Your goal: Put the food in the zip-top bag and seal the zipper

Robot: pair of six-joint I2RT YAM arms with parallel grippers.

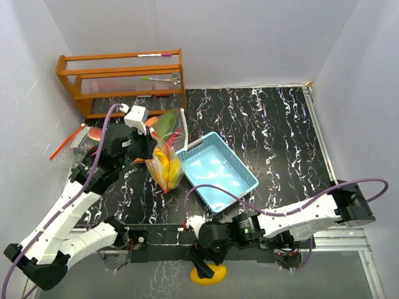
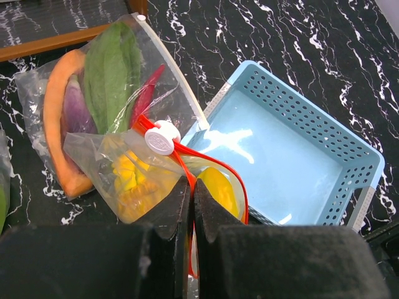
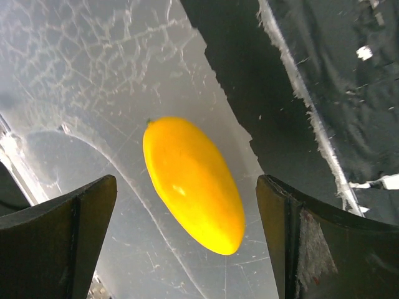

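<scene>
A yellow oval food piece (image 1: 209, 275) lies on the grey area beyond the table's front edge. My right gripper (image 1: 201, 264) is over it, open; in the right wrist view the yellow food piece (image 3: 193, 185) appears between the spread fingers, with clear gaps either side. The zip top bag (image 2: 140, 156), with a red-orange zip and white slider (image 2: 161, 138), has its mouth parted and yellow food inside. My left gripper is shut on the bag's thin rim at the zip.
An empty light-blue basket (image 1: 241, 159) stands right of the bag. Behind it lies a filled clear bag (image 2: 112, 81) with vegetables. Another bag (image 1: 78, 142) lies far left, a wooden rack (image 1: 118, 93) at the back. The table's right side is clear.
</scene>
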